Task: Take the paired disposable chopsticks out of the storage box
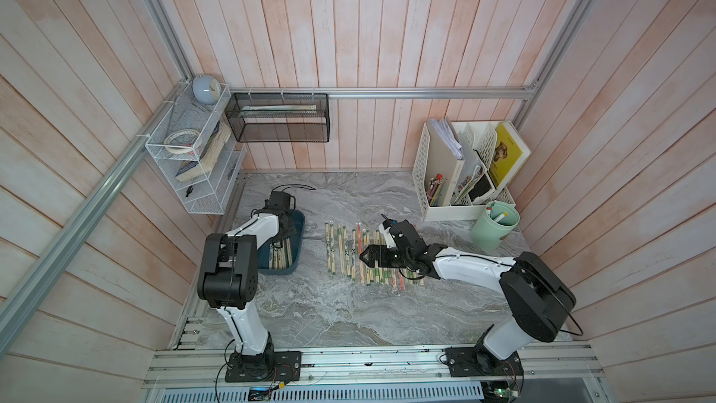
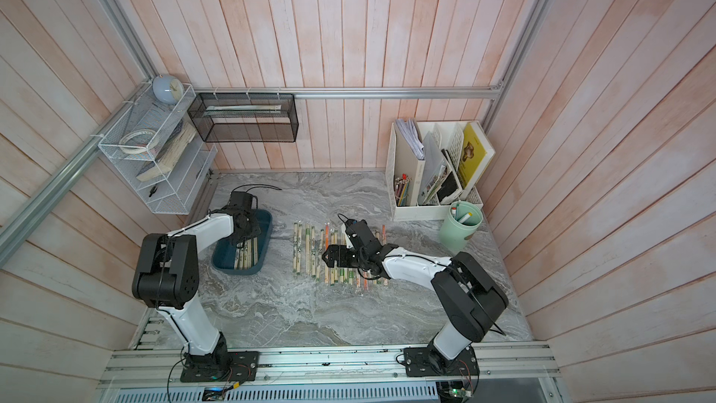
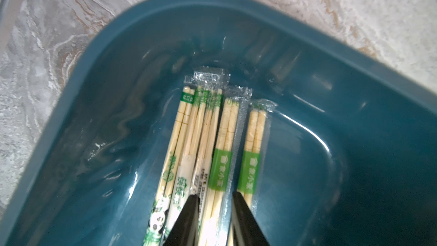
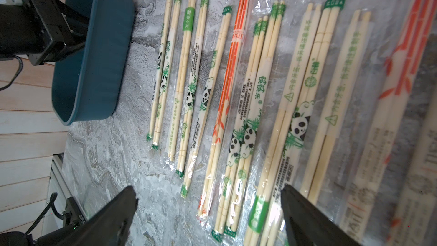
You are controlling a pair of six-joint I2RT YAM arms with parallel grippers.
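Observation:
In the left wrist view, several wrapped chopstick pairs lie side by side in the blue storage box point(image 3: 291, 177). My left gripper is over them, its fingertips part open. Between the tips shows a pair with a green band point(image 3: 219, 168); a similar pair point(image 3: 249, 168) lies just right of it, its lower end behind the right finger. Whether the tips touch any wrapper, I cannot tell. My right gripper stands open above a row of wrapped chopsticks point(image 4: 227, 86) on the table, nothing held in it.
A white file holder point(image 1: 455, 212) and a green cup point(image 1: 488, 233) stand at the back right. A black wire basket point(image 1: 279, 130) and a white wire shelf point(image 1: 212, 194) hang at the back left. The front of the table is clear.

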